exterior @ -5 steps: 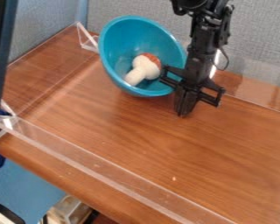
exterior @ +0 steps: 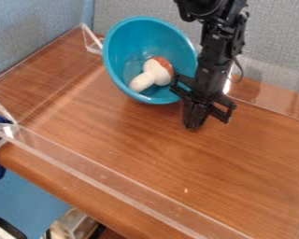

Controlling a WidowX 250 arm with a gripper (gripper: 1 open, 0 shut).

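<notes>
A teal bowl (exterior: pixel 130 37) rests tilted at the back of the wooden table (exterior: pixel 177 177), its inside facing forward. In it lies a white mushroom-like toy (exterior: pixel 149 77) with a reddish-brown cap. My black gripper (exterior: pixel 196 113) is low at the bowl's right side, close against it, its tips near the tabletop. It looks shut; I see nothing between its fingers.
Clear plastic edging runs along the table's left side and back, with grey walls behind. Blue items and a small device lie beyond the left edge. The front and right of the table are clear.
The bowl and the toy in it have shifted slightly. My gripper has moved a little, staying at the bowl's right side.
</notes>
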